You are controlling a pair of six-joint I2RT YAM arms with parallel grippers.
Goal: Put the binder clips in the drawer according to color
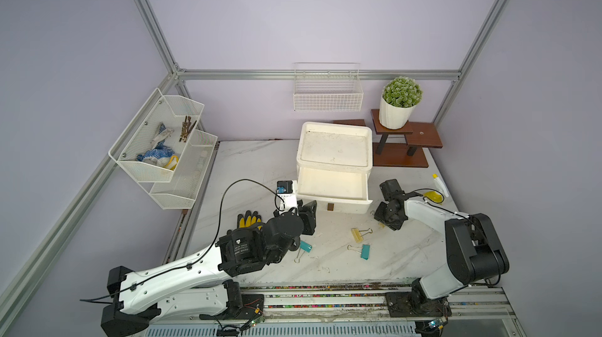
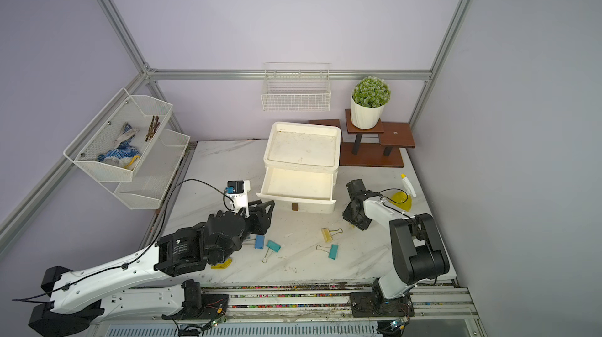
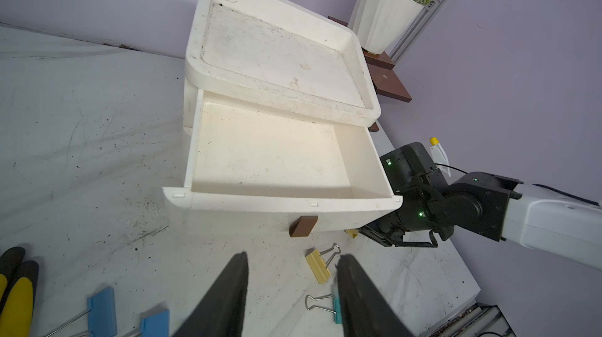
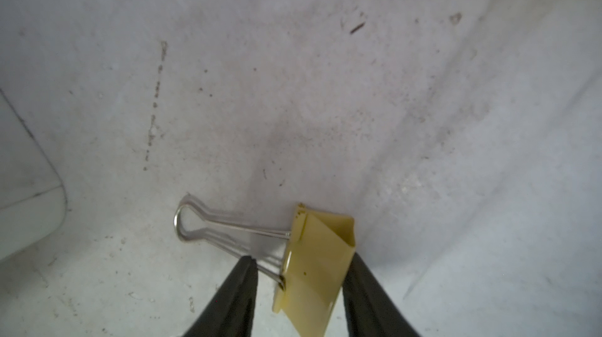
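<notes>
In the right wrist view a yellow binder clip (image 4: 316,261) lies on the table between the fingers of my right gripper; the fingers stand part open, and I cannot tell whether either pad touches it. A second yellow clip (image 1: 357,234) and a teal clip (image 1: 365,251) lie in front of the drawer (image 1: 333,184), which is pulled out and empty. Another teal clip (image 2: 273,246) and a blue clip (image 2: 259,242) lie near the left arm. My left gripper hangs open before the drawer front, nothing between its fingers.
Right of the drawer stand a brown shelf (image 1: 401,155) with a potted plant (image 1: 395,114) and a yellow spray bottle (image 1: 433,196). Black-yellow gloves (image 1: 249,219) lie on the left. Bare table lies in front of the clips.
</notes>
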